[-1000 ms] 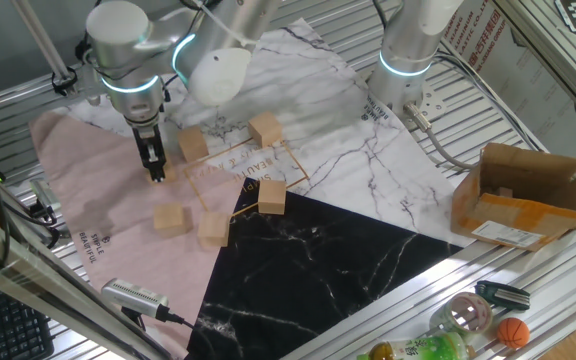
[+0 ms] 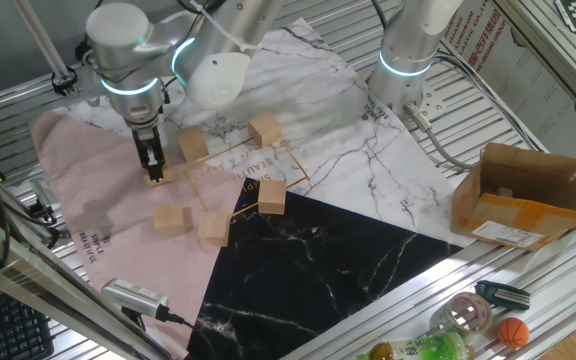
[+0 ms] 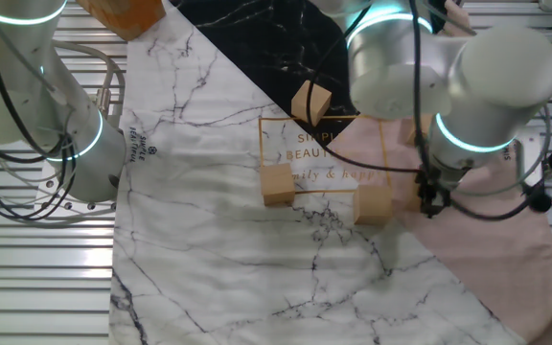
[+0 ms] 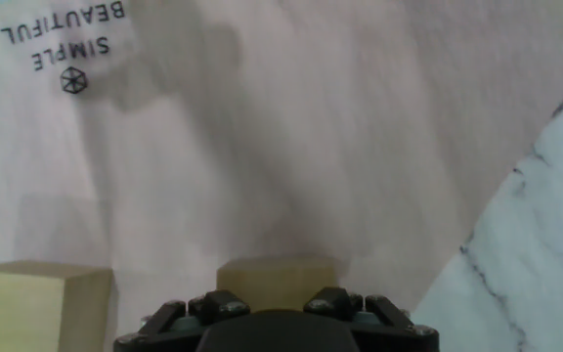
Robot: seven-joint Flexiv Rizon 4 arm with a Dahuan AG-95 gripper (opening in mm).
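Observation:
In exterior view 1, my gripper (image 2: 154,176) points down at the left, over the pink part of the cloth, with a wooden block (image 2: 165,175) at its fingertips. The wrist view shows that block (image 4: 277,277) at the bottom centre, directly beyond and between the gripper's (image 4: 278,306) two separated fingers. Whether the pads press on its sides cannot be made out. Other plain wooden blocks lie around it: one (image 2: 193,145) to the right, one (image 2: 265,129) farther right, one (image 2: 271,197) by the black corner, and two nearer the front (image 2: 171,219).
An open cardboard box (image 2: 521,205) stands at the right. My arm's base (image 2: 402,75) rises at the back. A small camera (image 2: 136,298) sits at the front left. The black part of the cloth (image 2: 308,275) is bare except for the block at its corner.
More of the block at my fingertips shows now than about a second ago. The arm has hardly moved, and the other blocks lie where they were.

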